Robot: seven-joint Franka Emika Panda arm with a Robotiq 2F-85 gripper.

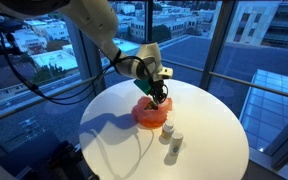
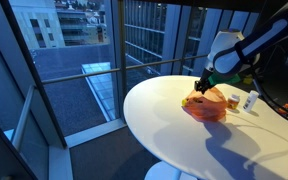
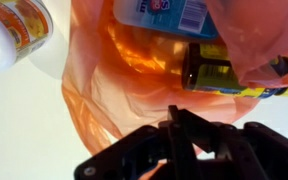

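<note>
An orange translucent plastic bag sits on the white table, bunched up and partly open. In the wrist view, its thin film surrounds a bottle with a blue label and a dark bottle with a yellow label. My gripper is low over the bag, its black fingers close together at the film. It is shut on a fold of the bag; the exact pinch is partly hidden by the fingers. In the second exterior view the bag lies beneath the gripper.
A white bottle with an orange label stands just outside the bag. In the first exterior view, a small white bottle and a taller whitish container stand in front. The table's right side is clear.
</note>
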